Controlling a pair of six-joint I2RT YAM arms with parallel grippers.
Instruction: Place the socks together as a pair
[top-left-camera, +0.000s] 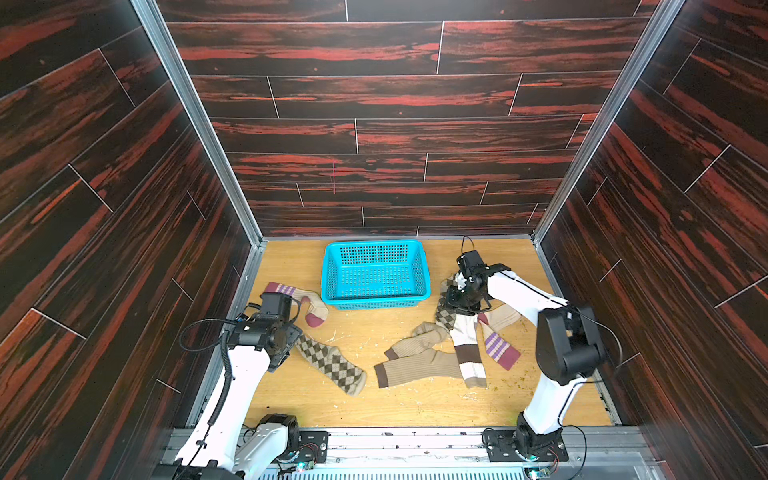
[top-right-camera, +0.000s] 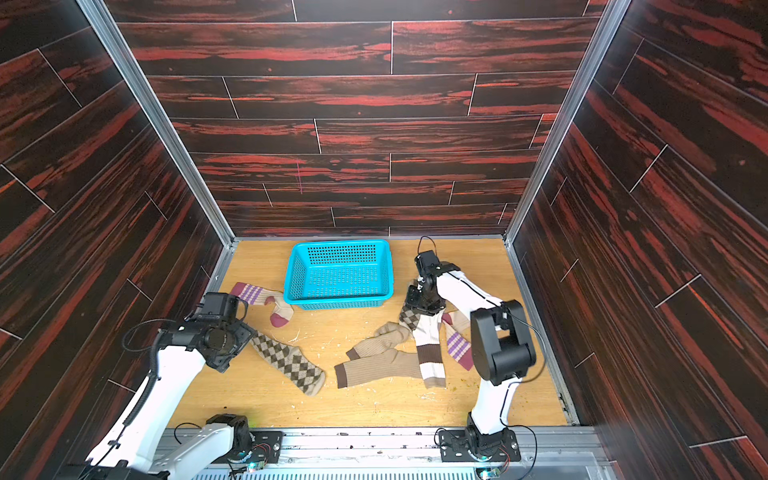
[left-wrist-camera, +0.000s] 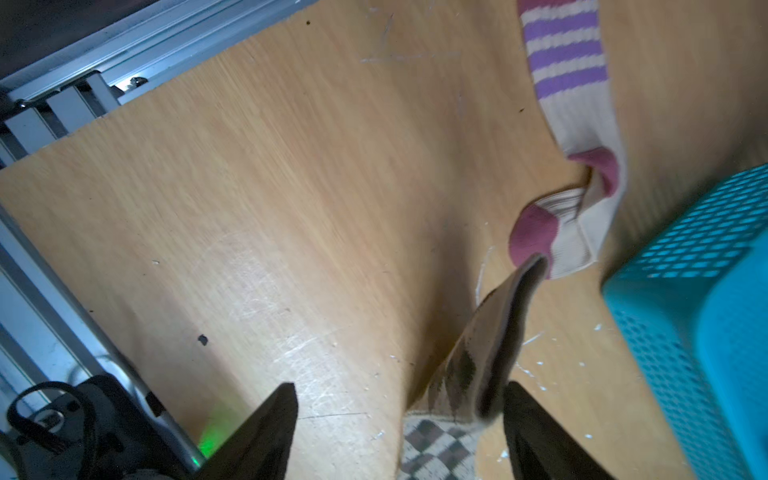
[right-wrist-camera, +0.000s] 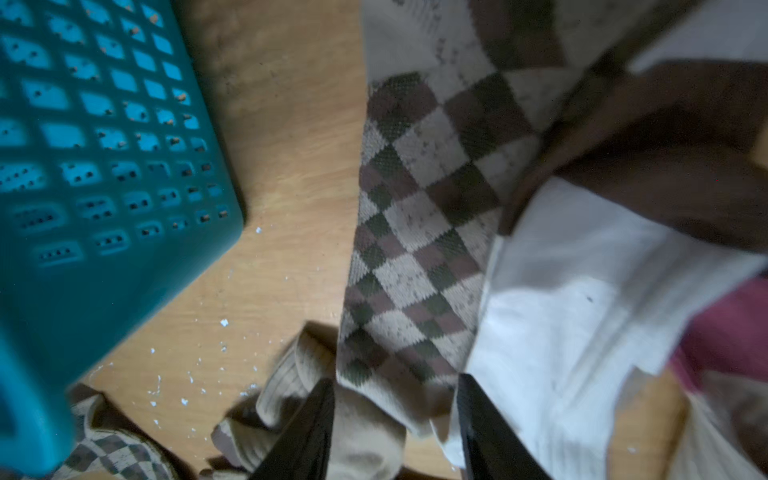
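A checkered sock (top-left-camera: 331, 361) trails from my left gripper (top-left-camera: 280, 344); in the left wrist view its folded end (left-wrist-camera: 480, 352) rises beside the fingers, blurred, so a grip is unclear. A purple-striped sock (top-left-camera: 292, 294) lies above it. My right gripper is open over another checkered sock (right-wrist-camera: 412, 248), which lies beside a white-and-brown sock (right-wrist-camera: 560, 312). A second purple-striped sock (top-left-camera: 500, 348) lies to the right. Two tan socks (top-left-camera: 416, 368) lie front centre.
A blue basket (top-left-camera: 376, 301) stands at the back centre. Bare table (top-left-camera: 320, 408) shows along the front, and metal rails edge the workspace.
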